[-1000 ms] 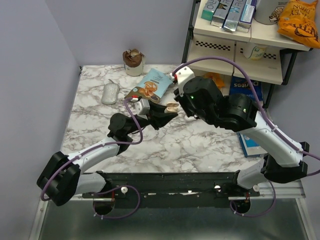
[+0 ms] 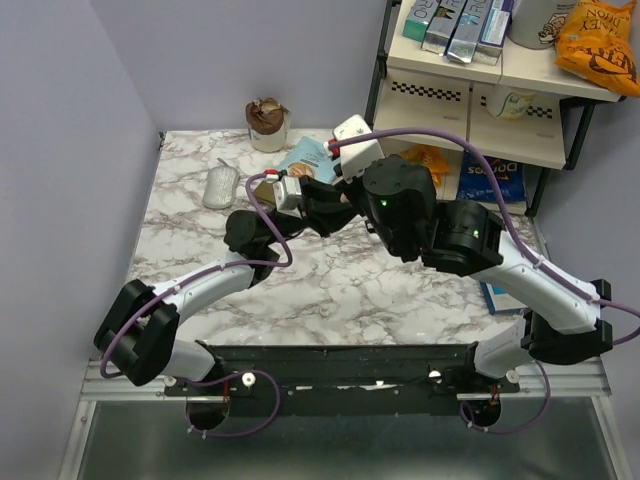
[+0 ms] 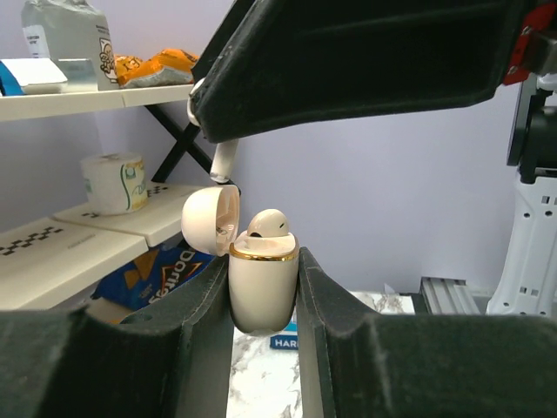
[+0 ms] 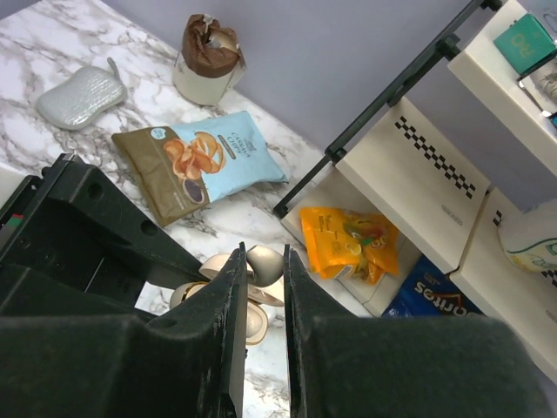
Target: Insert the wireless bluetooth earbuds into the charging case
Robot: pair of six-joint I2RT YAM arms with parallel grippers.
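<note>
In the left wrist view my left gripper is shut on the white charging case (image 3: 262, 294), which has a gold line below its opening. Its rounded lid (image 3: 207, 219) stands open at the left. One earbud top (image 3: 268, 224) shows in the case, at its right side. Above the case is my right gripper, shut on another white earbud (image 4: 265, 266). That earbud's stem (image 3: 224, 162) points down over the lid side, apart from the case. In the top view the two grippers overlap and hide the case.
A snack bag (image 4: 200, 161), a jar (image 4: 209, 61) and a grey pouch (image 4: 81, 96) lie toward the back of the table. Shelves (image 2: 520, 130) with boxes and packets stand at the right. The marble table's front area (image 2: 330, 300) is clear.
My left gripper has moved right and toward the back with the case. The right gripper has shifted left, so the two now overlap in the top view, where the case was visible before.
</note>
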